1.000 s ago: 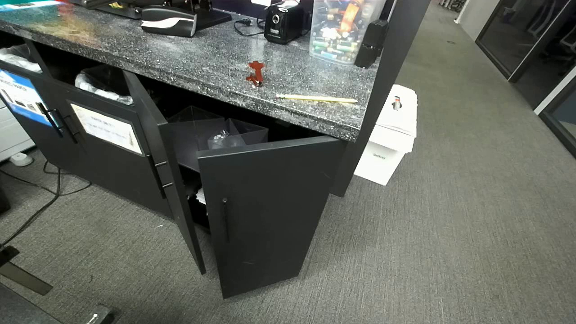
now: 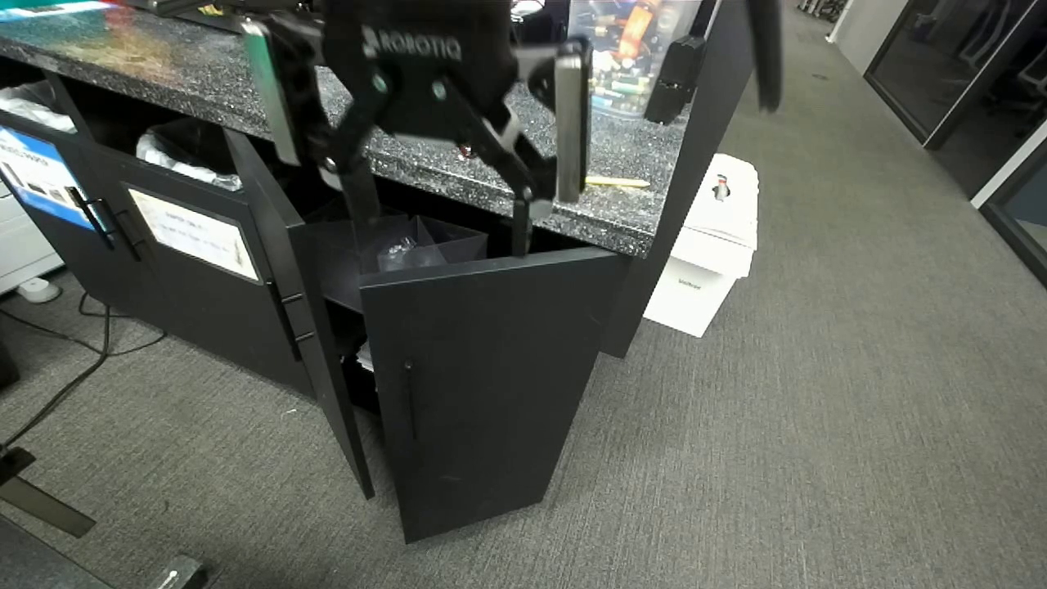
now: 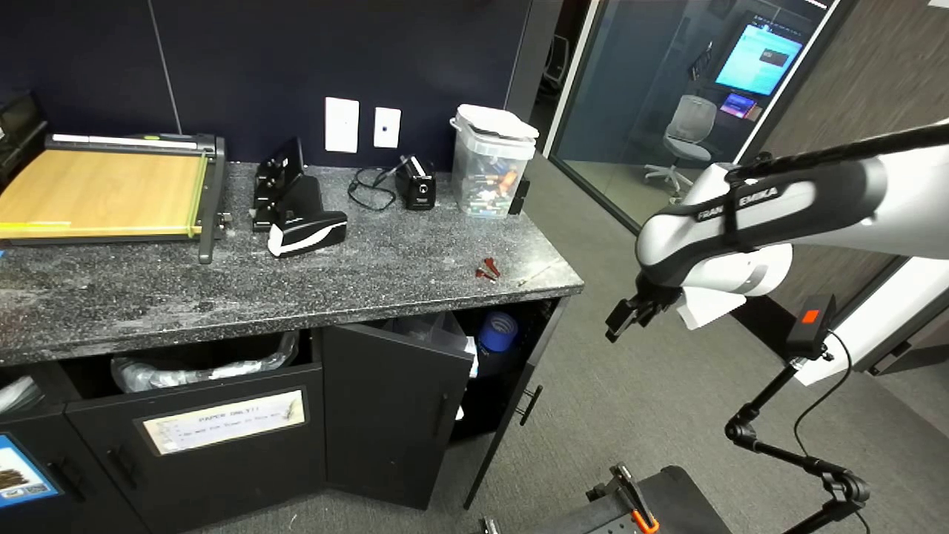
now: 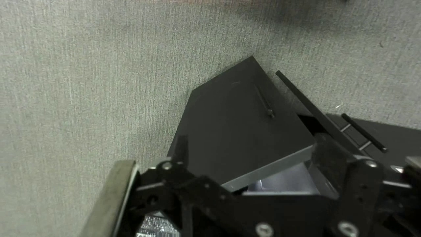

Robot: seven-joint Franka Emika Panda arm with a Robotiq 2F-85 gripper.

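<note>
My gripper (image 2: 442, 231) hangs open in the upper middle of exterior view 1, its two dark fingers spread and nothing between them. Seen from that camera, its tips overlap the top edge of a black cabinet door (image 2: 481, 393); whether they touch it I cannot tell. A second door (image 2: 329, 363) also stands ajar. In the wrist view the door panel (image 4: 236, 122) lies beyond the spread fingers (image 4: 181, 150). Exterior view 2 shows the gripper (image 3: 615, 331) right of the counter, pointing down and left, apart from the doors there.
On the speckled counter (image 3: 382, 267) are a red clip (image 3: 487, 268), a paper cutter (image 3: 107, 191), a stapler (image 3: 307, 233) and a tub of batteries (image 3: 491, 165). A yellow pencil (image 2: 618, 182) lies near the corner. A white bin (image 2: 702, 245) stands beside the cabinet. Carpet is clear at right.
The gripper has come into exterior view 1 from outside the frame, now covering part of the counter, including most of the red clip. Doors and counter things look unmoved.
</note>
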